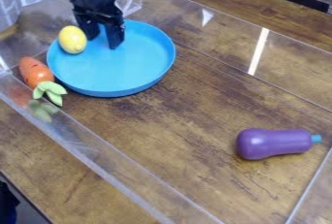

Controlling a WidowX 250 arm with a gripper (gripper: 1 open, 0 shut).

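My black gripper [99,24] reaches down from the top over the back rim of the blue plate [123,65]; whether it is open or shut is unclear. A yellow lemon-like toy [73,40] rests on the plate's left part, left of the gripper. An orange carrot with green leaves [38,74] lies outside the plate at its left. A purple eggplant [270,143] lies on the wooden surface at the right.
Clear plastic walls edge the wooden work surface [169,150]. The middle and front of the surface between plate and eggplant are bare.
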